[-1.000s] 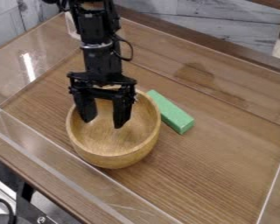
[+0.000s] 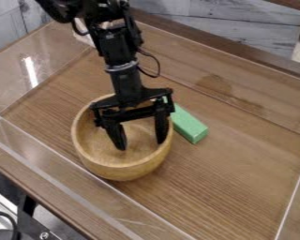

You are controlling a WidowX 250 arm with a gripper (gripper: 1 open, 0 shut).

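My black gripper [image 2: 134,125] reaches down from the top centre into a round tan bowl [image 2: 121,164] in the middle of the view. It is open, its two fingers spread apart over the bowl's inside, and I see nothing held between them. A green block [image 2: 189,127] lies on the wooden table just to the right of the bowl.
The wooden table [image 2: 234,183] is clear on the right and in front. A white marble-like wall [image 2: 240,28] runs along the back.
The gripper has turned about its vertical axis, its fingers now angled differently over the bowl. The bowl and green block look unmoved.
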